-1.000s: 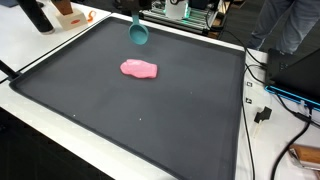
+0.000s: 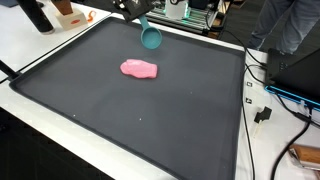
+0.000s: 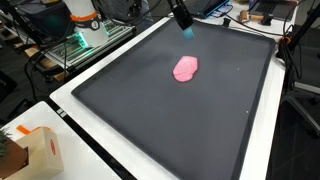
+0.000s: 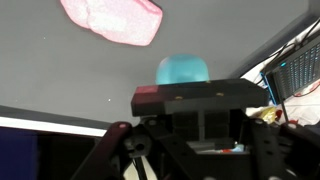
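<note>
A teal round-ended object (image 2: 151,38), perhaps a cup or ladle, hangs near the far edge of the dark board. My gripper is shut on it, and in the wrist view the teal part (image 4: 182,69) shows just beyond the fingers. From the other side, the gripper (image 3: 184,20) comes down from the top with a bit of teal (image 3: 188,33) below it. A pink cloth-like piece (image 2: 139,69) lies flat on the board, apart from the teal object. How the fingers grip the object's upper part is hidden.
The dark board (image 2: 130,110) is otherwise bare, with wide free room at its near side and right. Dark cables (image 2: 246,45) run along its right edge. Boxes (image 2: 70,15) stand beyond the far left corner.
The teal object has shifted steadily to the right and slightly nearer in exterior view 1, along with the gripper. The pink piece has stayed where it was.
</note>
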